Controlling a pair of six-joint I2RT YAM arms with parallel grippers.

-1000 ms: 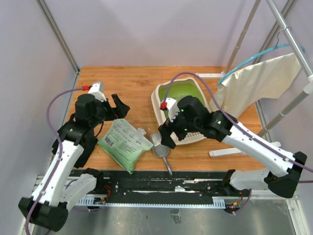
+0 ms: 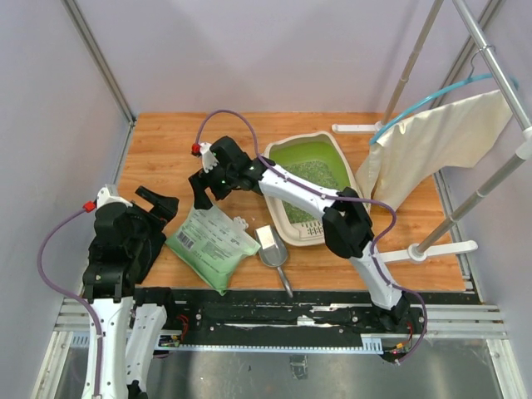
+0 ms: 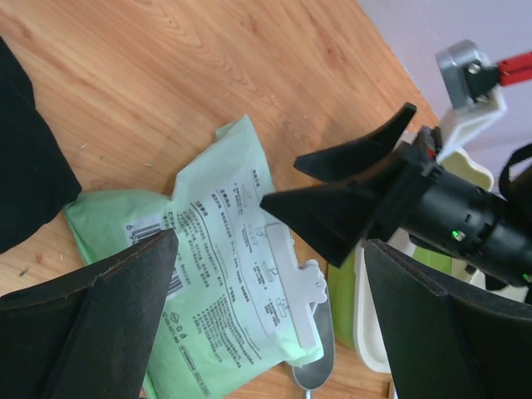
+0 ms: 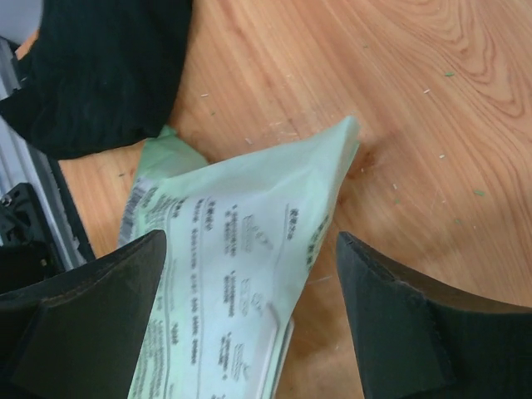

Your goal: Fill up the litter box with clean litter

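Observation:
The pale green litter bag lies on the wood floor left of the litter box, which has some green grains in it. In the top view my right gripper is over the bag's upper end. The right wrist view shows its fingers apart, with the bag below and nothing held. My left gripper stands open left of the bag, and the left wrist view has the bag between and beyond its fingers. A grey scoop rests between bag and box.
A black cloth-like thing lies left of the bag. Toward the right, a cream cloth hangs from a blue hanger near a white pole frame. Bare floor is free at the back left.
My right gripper has swung left from beside the scoop to over the bag's upper end. The left one has drawn back left and down. Bag, scoop and box have stayed put.

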